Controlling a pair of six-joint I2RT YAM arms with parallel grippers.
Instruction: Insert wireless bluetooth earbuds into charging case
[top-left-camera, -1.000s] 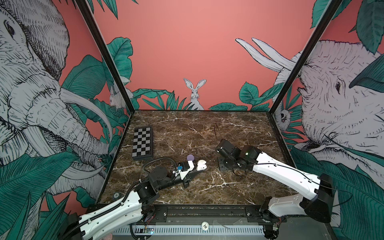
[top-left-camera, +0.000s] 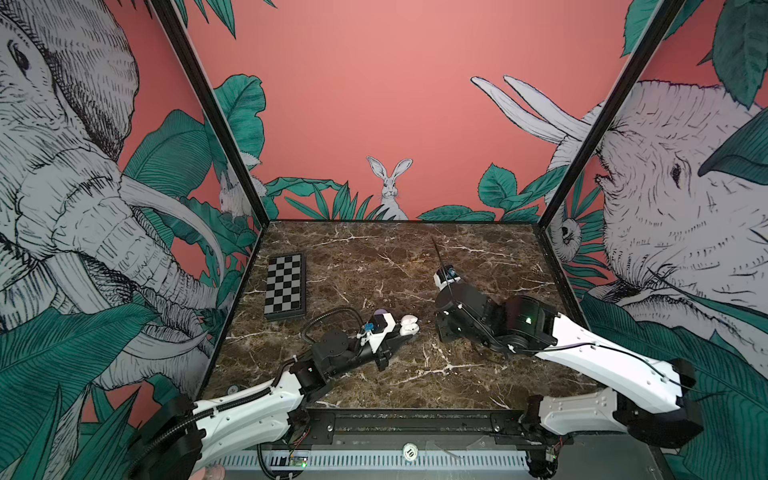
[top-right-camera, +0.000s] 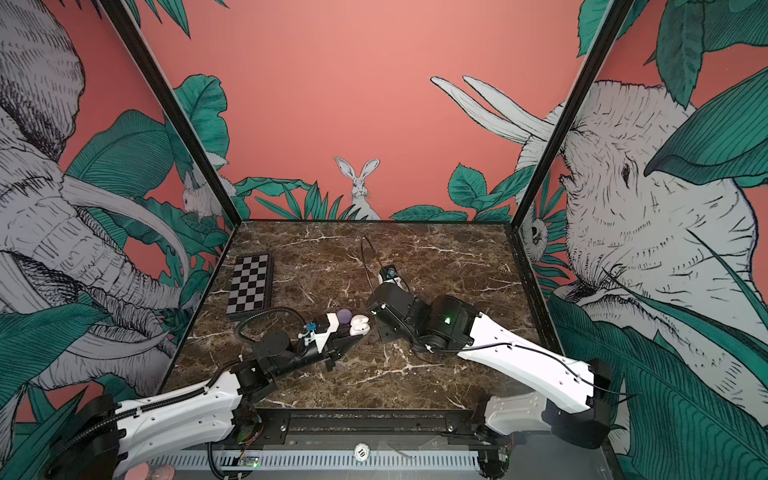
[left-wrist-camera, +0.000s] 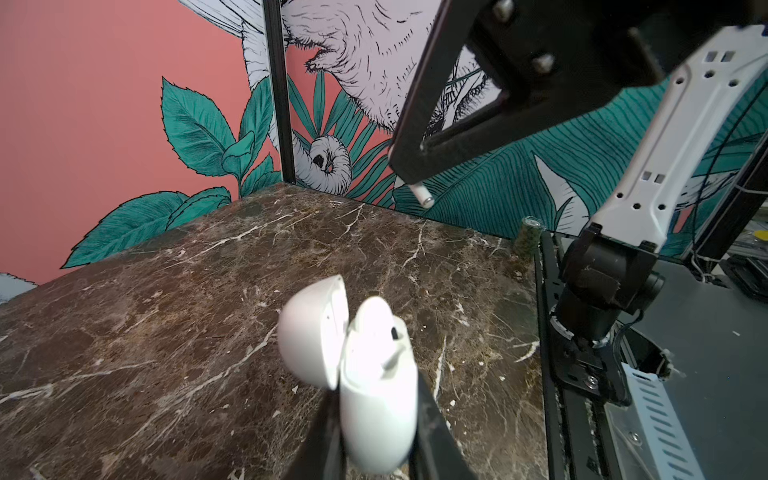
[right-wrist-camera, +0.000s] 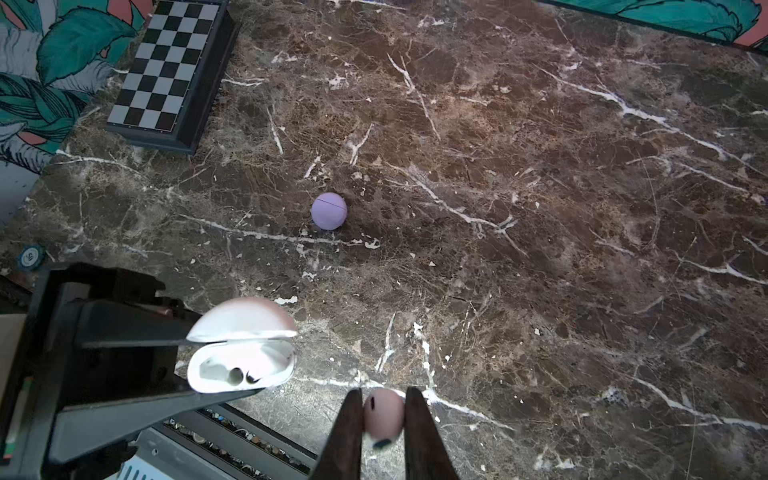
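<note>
My left gripper (top-left-camera: 400, 336) is shut on the white charging case, whose lid stands open; the right wrist view shows its inside (right-wrist-camera: 240, 368) with dark wells. My right gripper is just beside the case, above the table, shut on a small pale pink earbud (right-wrist-camera: 384, 416) between its fingertips. In the left wrist view the right gripper's black body hangs over the case, upper right.
A checkered box (right-wrist-camera: 164, 72) lies at the left of the marble table (right-wrist-camera: 520, 320). A purple round object (right-wrist-camera: 328, 210) lies behind the case, and a small blue disc (right-wrist-camera: 30, 257) at the left. The back and right of the table are clear.
Both arms have shifted slightly: the left gripper and case a little right and up in the top left view, the right arm right, with its wrist higher.
</note>
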